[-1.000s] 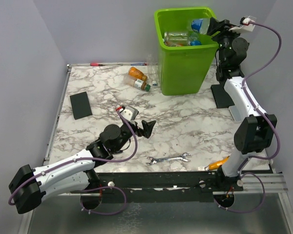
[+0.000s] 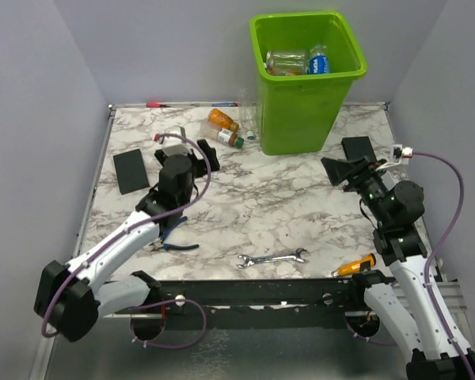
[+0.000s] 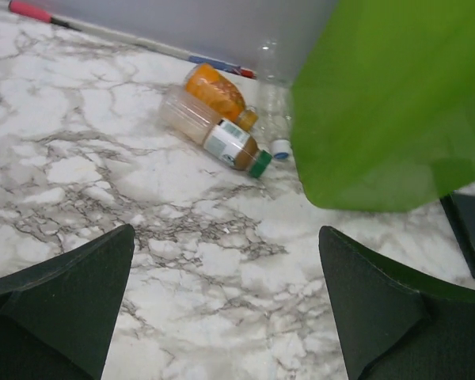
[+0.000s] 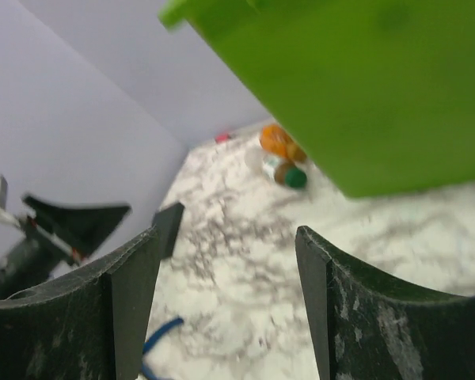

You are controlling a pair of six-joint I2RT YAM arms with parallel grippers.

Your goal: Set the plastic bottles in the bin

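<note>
The green bin (image 2: 305, 119) stands at the back right, holding bottles, one with a blue label (image 2: 318, 62). Left of it lie an orange bottle (image 2: 222, 119), a clear bottle with a green cap (image 2: 222, 134) and a clear bottle (image 3: 273, 103). My left gripper (image 2: 198, 158), open and empty, hangs just front-left of these bottles, which show ahead of its fingers in the left wrist view. My right gripper (image 2: 340, 170) is right and in front of the bin, fingers apart with nothing between them.
A wrench (image 2: 273, 258), blue-handled pliers (image 2: 174, 245) and an orange tool (image 2: 355, 266) lie at the front. Dark pads (image 2: 131, 170) lie at both sides. The table's middle is clear.
A blue-labelled bottle held by my right gripper over the bin earlier is now in it; that gripper has come down and forward. My left gripper has moved back toward the loose bottles.
</note>
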